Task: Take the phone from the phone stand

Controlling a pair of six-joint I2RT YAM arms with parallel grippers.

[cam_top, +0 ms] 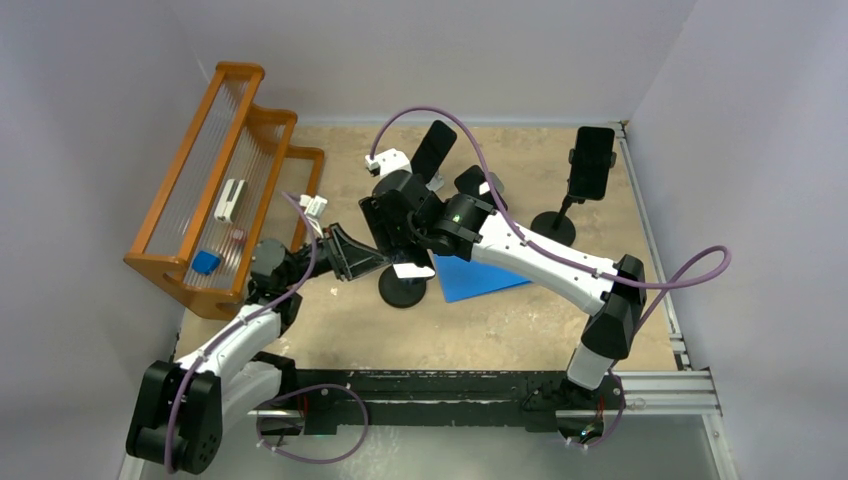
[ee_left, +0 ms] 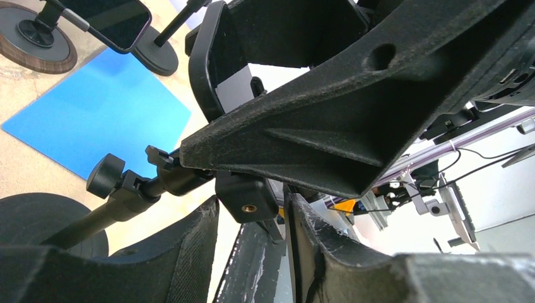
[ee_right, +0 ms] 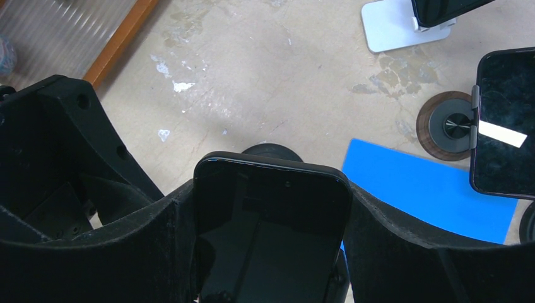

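In the middle of the top view, a phone stand with a round black base (cam_top: 402, 294) is largely hidden under my right gripper (cam_top: 380, 225). In the right wrist view that gripper is shut on a black phone (ee_right: 271, 221), seen screen-on between its fingers. My left gripper reaches in from the left at stand height; in its wrist view its fingertips are a little apart, just below a black block (ee_left: 243, 196) near the stand's jointed arm (ee_left: 135, 192). Whether it touches that block is unclear.
Other phones on stands stand at the back (cam_top: 432, 150), middle right (ee_right: 505, 120) and right (cam_top: 590, 160). A blue mat (cam_top: 475, 285) lies beside the near stand. A wooden shelf (cam_top: 150, 262) occupies the left; the front middle of the table is bare.
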